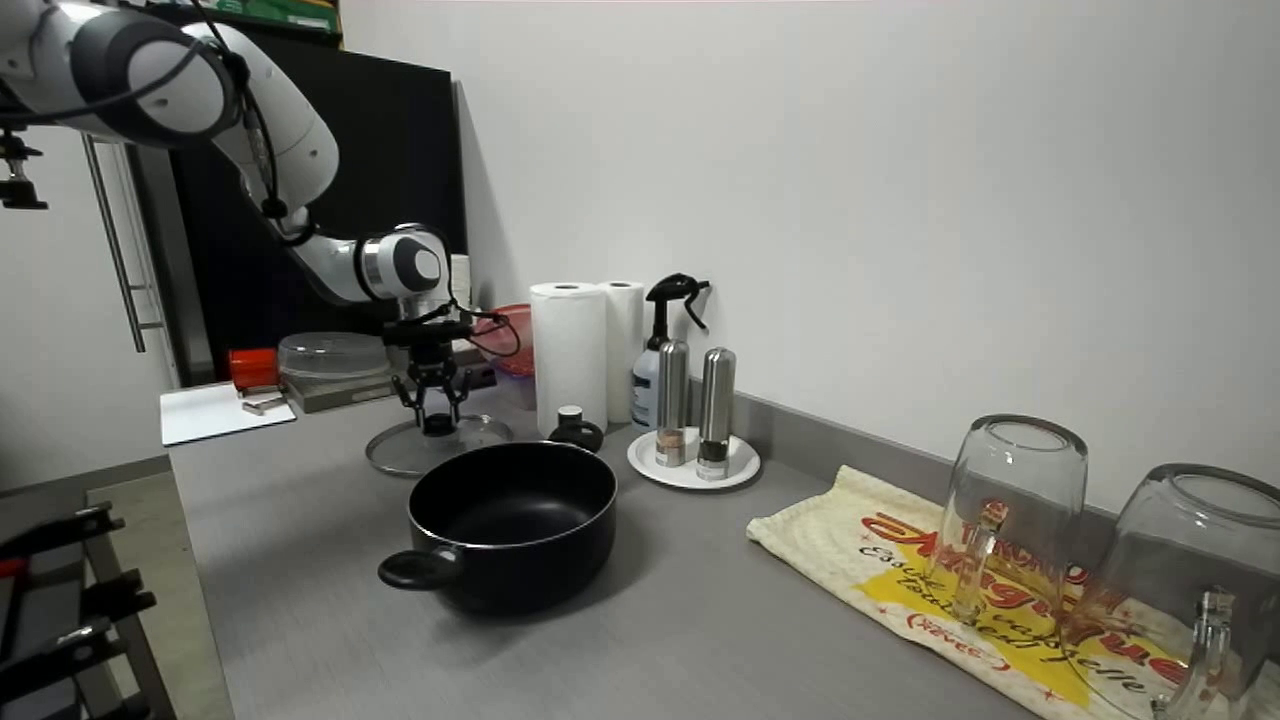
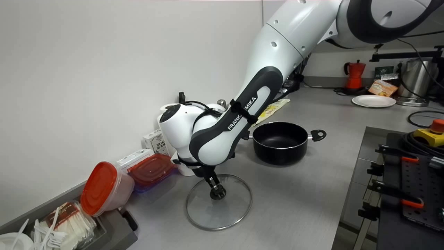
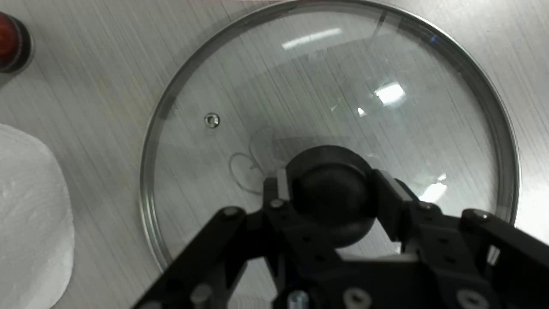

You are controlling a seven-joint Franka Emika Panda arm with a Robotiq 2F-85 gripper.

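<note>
A round glass lid (image 3: 247, 87) with a metal rim and a black knob (image 3: 329, 190) lies on the grey counter. My gripper is shut on the knob, one finger pad against each side, as the wrist view shows. In exterior view 2 the lid (image 2: 233, 212) rests flat, with the gripper (image 2: 217, 191) coming down onto its knob from above. Beside it stands a black two-handled pot (image 1: 516, 528), uncovered and empty as far as I can see.
Paper towel rolls (image 1: 569, 360) stand close to the lid. A white plate (image 1: 732, 470) bears two grinders near the wall. Plastic containers (image 2: 104, 187) crowd the back beyond the lid. The counter's front side (image 1: 276, 576) is clear.
</note>
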